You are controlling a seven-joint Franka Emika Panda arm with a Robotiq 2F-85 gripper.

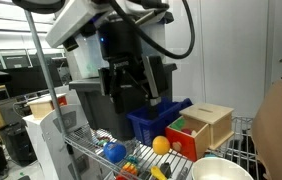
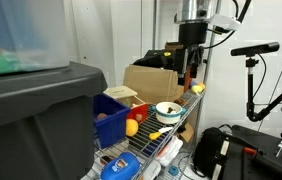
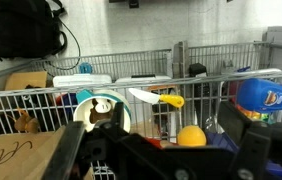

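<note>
My gripper is open above the wire shelf, its dark fingers (image 3: 76,150) spread wide with nothing between them. In the wrist view, a yellow-handled tool with a white blade (image 3: 171,100) lies near the front rail. An orange ball (image 3: 191,136) sits behind it. To the left stands a white bowl (image 3: 103,110), its inside partly visible; to the right is a blue round object (image 3: 264,96). Exterior view 2 has the gripper (image 2: 189,70) high above the shelf, apart from the white bowl (image 2: 169,112) and the orange ball (image 2: 132,127).
Behind the ball are a blue bin (image 1: 159,122) and a small wooden box (image 1: 207,122). A large cardboard box (image 2: 151,83) stands at the shelf's far end, and a big dark bin (image 2: 41,140) fills the near end. The wire rail (image 3: 41,91) edges the shelf.
</note>
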